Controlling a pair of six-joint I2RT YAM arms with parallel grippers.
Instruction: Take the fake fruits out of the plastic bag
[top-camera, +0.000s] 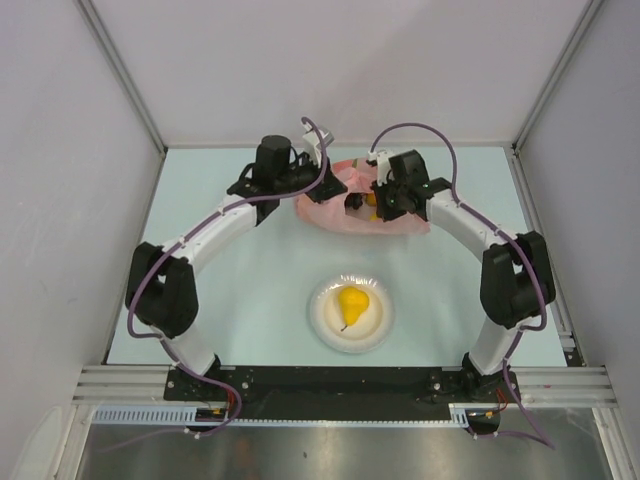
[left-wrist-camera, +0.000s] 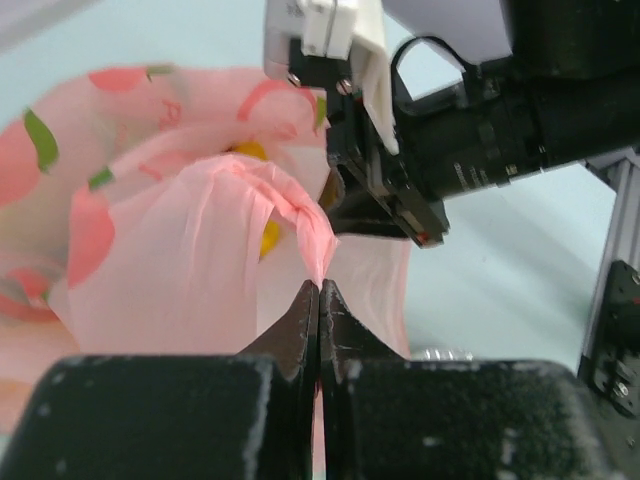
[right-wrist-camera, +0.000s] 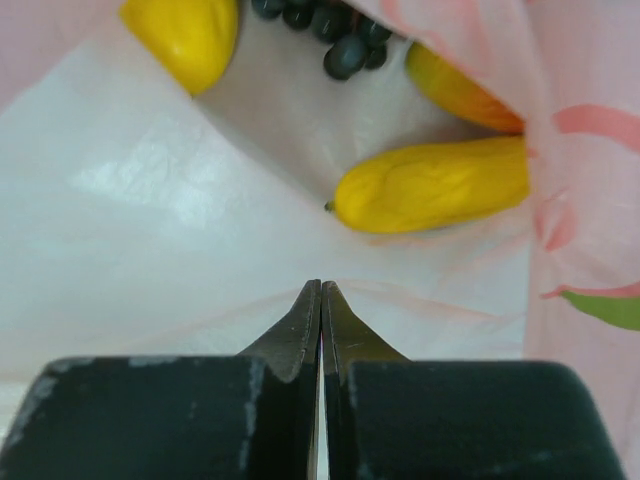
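The pink-and-white plastic bag (top-camera: 335, 218) lies at the back of the table with its mouth held up by my left gripper, which is shut on its edge. My right gripper is shut with nothing between its fingers, over the bag's opening. Ahead of those fingers lie a long yellow fruit (right-wrist-camera: 430, 185), a yellow-orange fruit (right-wrist-camera: 462, 92) partly under the bag's fold, dark grapes (right-wrist-camera: 345, 55) and another yellow fruit (right-wrist-camera: 190, 40). All are apart from the gripper. A yellow pear (top-camera: 352, 305) rests on the clear plate (top-camera: 322, 322).
The two arms come close together above the bag, and the right arm's gripper body (left-wrist-camera: 380, 150) stands near the left one. Bare table (top-camera: 220, 300) surrounds the plate. A wall bounds the back edge.
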